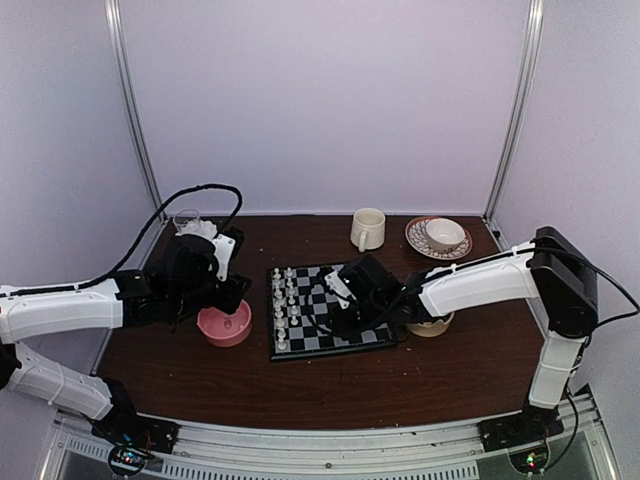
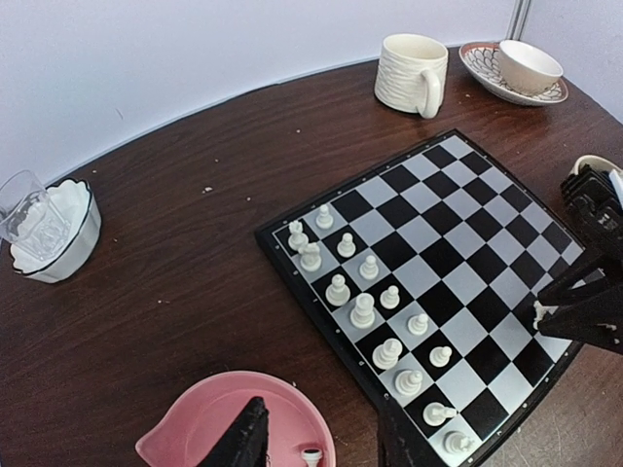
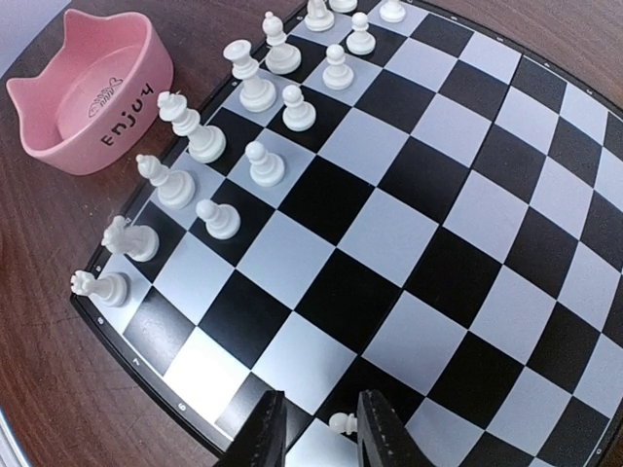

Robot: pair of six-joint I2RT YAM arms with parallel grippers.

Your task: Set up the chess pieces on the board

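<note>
The chessboard (image 2: pixel 458 233) carries white pieces along its left side, back row with pawns in front. My right gripper is low over the board, its fingers apart, with a small white piece (image 3: pixel 343 423) at the right finger; whether it is held I cannot tell. My left gripper hangs open above the pink bowl (image 2: pixel 224 409), where a white piece (image 2: pixel 311 455) lies inside, seen between the fingers.
A mug (image 1: pixel 367 228), a plate with a white bowl (image 1: pixel 445 235) and a white container with a clear cup (image 2: pixel 58 229) stand around the board. A beige bowl (image 1: pixel 433 327) is partly under the right arm.
</note>
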